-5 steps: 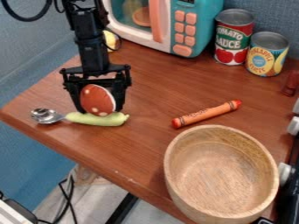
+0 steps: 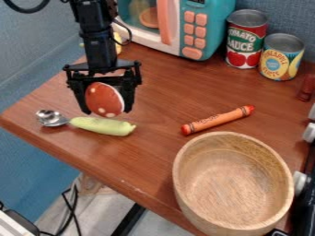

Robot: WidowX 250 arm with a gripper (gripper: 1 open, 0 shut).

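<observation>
My black gripper (image 2: pixel 103 88) is shut on a red round object with pale spots (image 2: pixel 106 100), held just above a pale yellow-green elongated object (image 2: pixel 103 126) on the wooden table. A metal spoon (image 2: pixel 52 118) lies at that object's left end.
A wooden bowl (image 2: pixel 233 184) fills the front right, with an orange crayon (image 2: pixel 216 121) behind it. A toy microwave (image 2: pixel 179 26), a tomato can (image 2: pixel 245 41) and a second can (image 2: pixel 281 57) stand at the back. The table's middle (image 2: pixel 179 92) is fairly clear.
My gripper and the red object have risen slightly, uncovering more of the pale elongated object beneath.
</observation>
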